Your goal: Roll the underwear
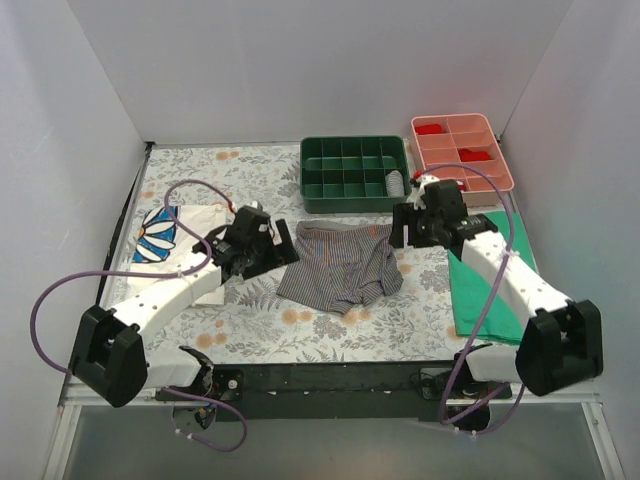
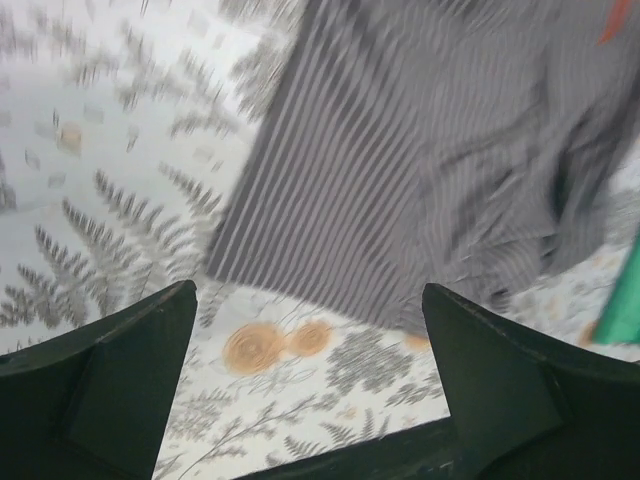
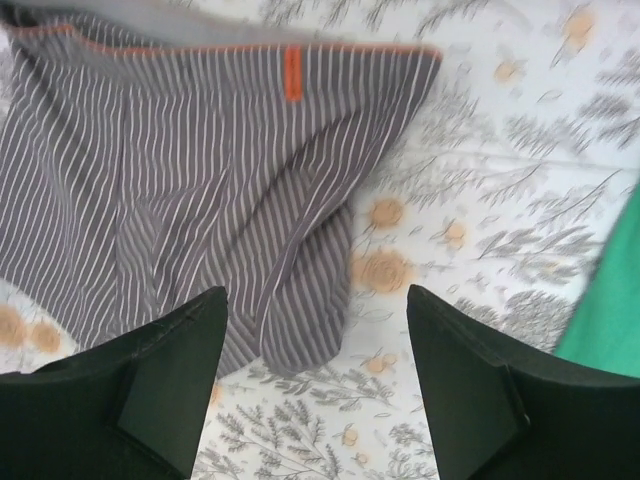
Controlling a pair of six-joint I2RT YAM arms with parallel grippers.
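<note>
Dark striped underwear lies spread on the floral table, its waistband at the far edge and its right leg bunched and creased. My left gripper stands open over its left side, with only table and cloth showing below the fingers. At the far right corner my right gripper is open too, holding nothing. In the right wrist view the underwear shows an orange-edged waistband with a small orange tag. A folded right edge runs down toward the fingers.
Behind the underwear sits a green divided box with a grey striped roll in one compartment. A pink divided box holds red items. White cloth lies at left, green cloth at right. The table's front is clear.
</note>
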